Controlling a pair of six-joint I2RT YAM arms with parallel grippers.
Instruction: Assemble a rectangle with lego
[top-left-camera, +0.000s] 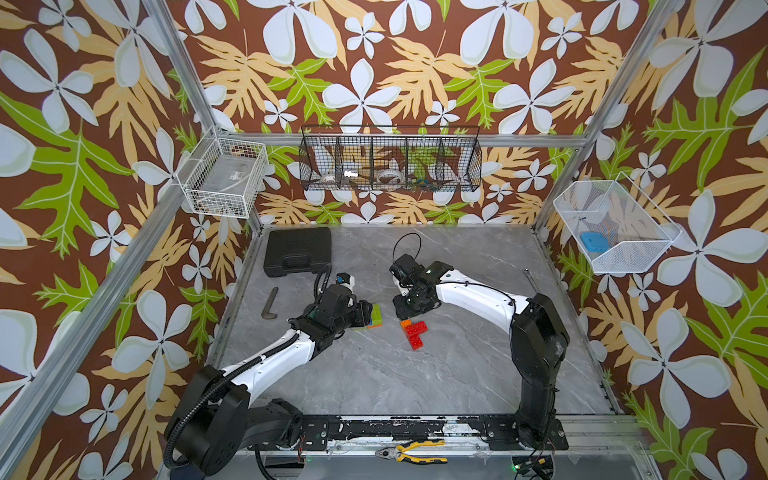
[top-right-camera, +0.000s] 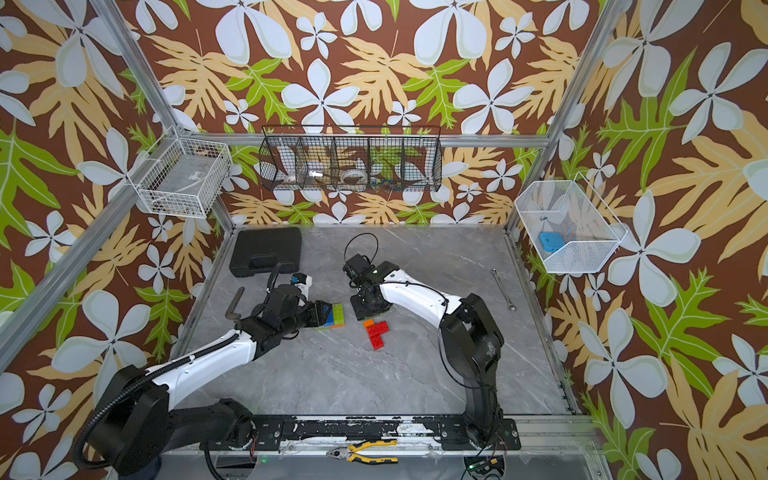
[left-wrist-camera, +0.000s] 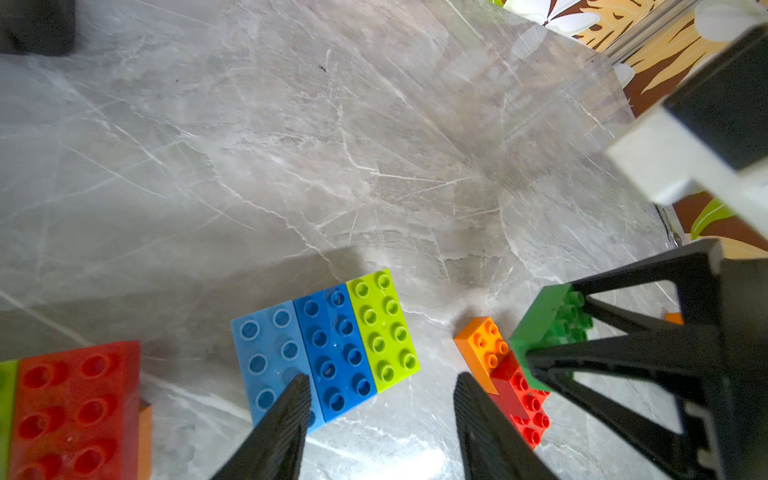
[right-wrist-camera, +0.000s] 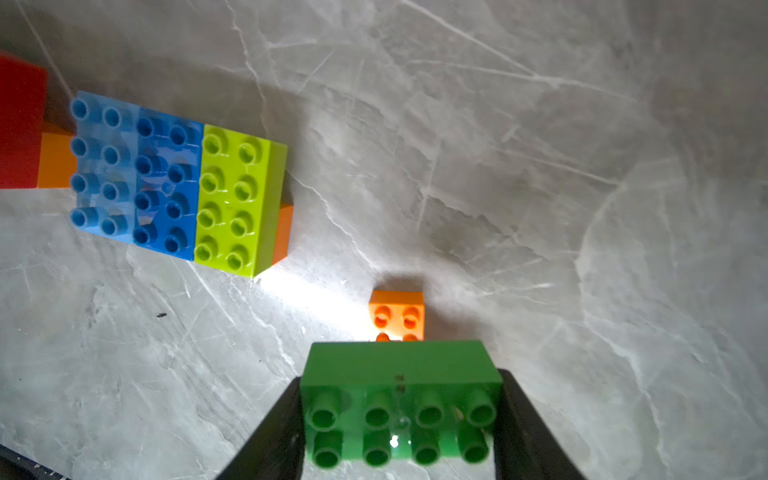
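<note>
In the right wrist view a green brick (right-wrist-camera: 400, 365) is gripped by its ends in my right gripper, its studs facing the camera. The left wrist view shows that green brick (left-wrist-camera: 552, 328) raised near an orange brick (left-wrist-camera: 481, 352) and red bricks (left-wrist-camera: 524, 404). Light blue, dark blue and lime bricks lie side by side, with orange showing beneath the lime one in the right wrist view. My left gripper is open around empty space over this row. Another red brick (left-wrist-camera: 80, 408) stands at the lower left.
A black case (top-left-camera: 297, 251) and a dark L-shaped tool (top-left-camera: 270, 304) lie on the left. A wrench (top-right-camera: 504, 289) rests near the right edge. Yellow-handled pliers (top-left-camera: 412, 452) lie outside the front edge. The table behind the bricks is mostly clear.
</note>
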